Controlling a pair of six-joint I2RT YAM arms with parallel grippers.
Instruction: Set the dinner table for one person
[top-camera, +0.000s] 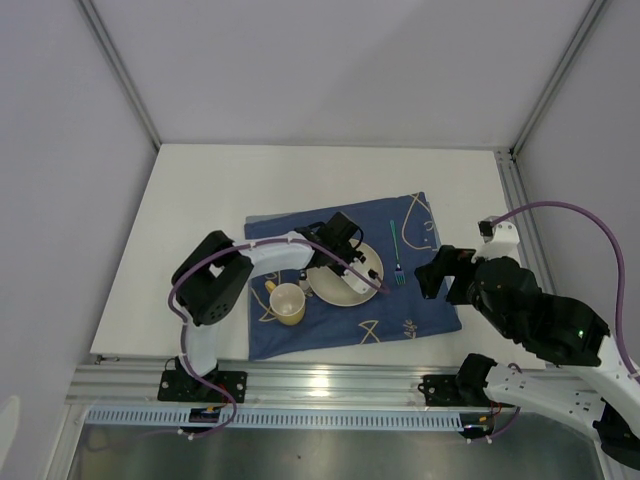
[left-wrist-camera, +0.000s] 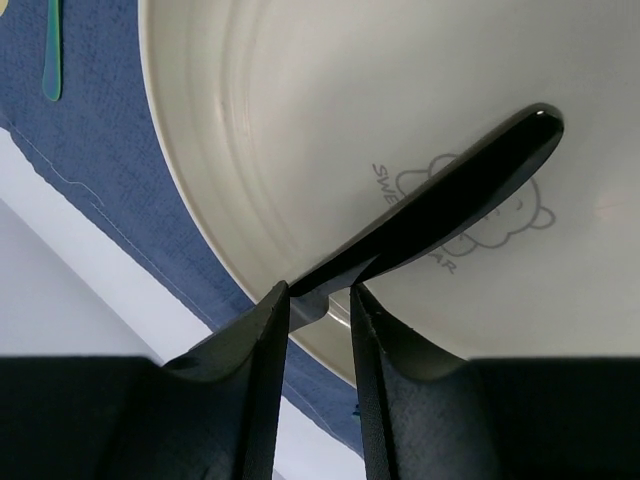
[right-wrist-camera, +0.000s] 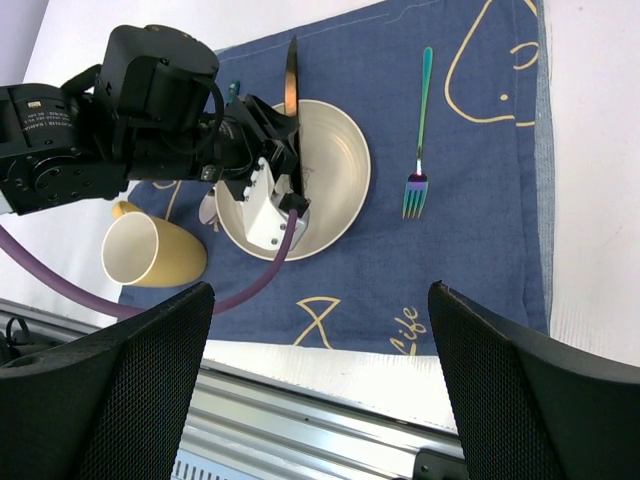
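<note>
My left gripper is low over the cream plate (right-wrist-camera: 340, 190), its fingertips at a dark-handled knife (left-wrist-camera: 470, 190) lying across the plate; it is part open, and whether it grips the knife is unclear. In the right wrist view the knife's blade (right-wrist-camera: 291, 75) reaches past the rim. A teal fork (top-camera: 396, 250) lies right of the plate, a spoon (right-wrist-camera: 209, 208) left of it, partly hidden, and a cream mug (top-camera: 288, 306) at the lower left. My right gripper (top-camera: 445, 268) stands open above the right side, nothing between its fingers.
All items rest on a dark blue cloth (top-camera: 380, 320) on the white table (top-camera: 190, 190). The table is clear to the left and back; walls and metal rails border it.
</note>
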